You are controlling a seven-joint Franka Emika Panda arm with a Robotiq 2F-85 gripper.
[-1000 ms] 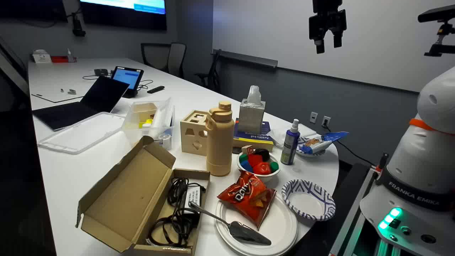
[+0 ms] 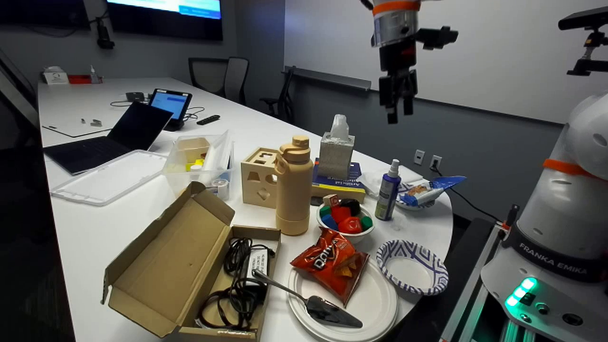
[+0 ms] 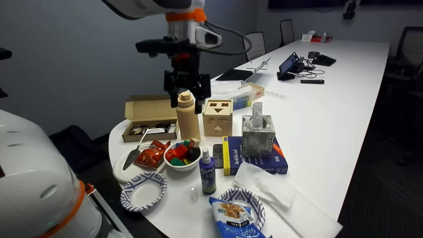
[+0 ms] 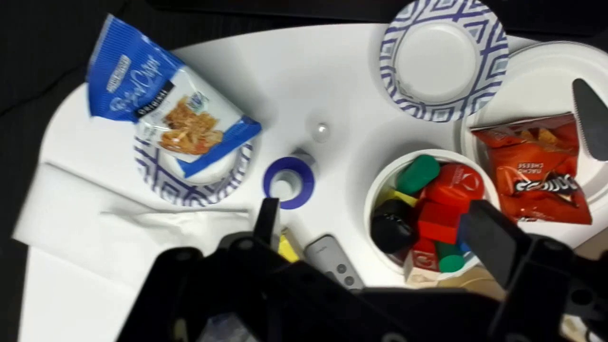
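My gripper (image 2: 400, 116) hangs in the air well above the table, open, its fingers apart and nothing between them. In the wrist view a white bowl (image 4: 373, 196) full of colored blocks lies below, partly covered by the right finger (image 4: 494, 239). Red, green, black and blue pieces fill it, with a wooden cube (image 4: 420, 268) at its edge. Left of the bowl stands a purple-topped spray bottle (image 4: 289, 182), upright. A small clear cap (image 4: 320, 132) is near it. The patterned empty bowl (image 3: 143, 193) sits at the table's front edge.
A tall tan bottle (image 2: 294, 191) and wooden shape box (image 2: 259, 177) rise behind the bowl. A tissue box (image 3: 258, 135) stands on books (image 3: 234, 152). Nearby are a red chip bag (image 2: 332, 265), cake server (image 2: 330, 313), blue snack bag (image 4: 176, 105) and open carton (image 2: 165, 262).
My gripper has come down and moved left in exterior view 1. The objects on the table look unmoved.
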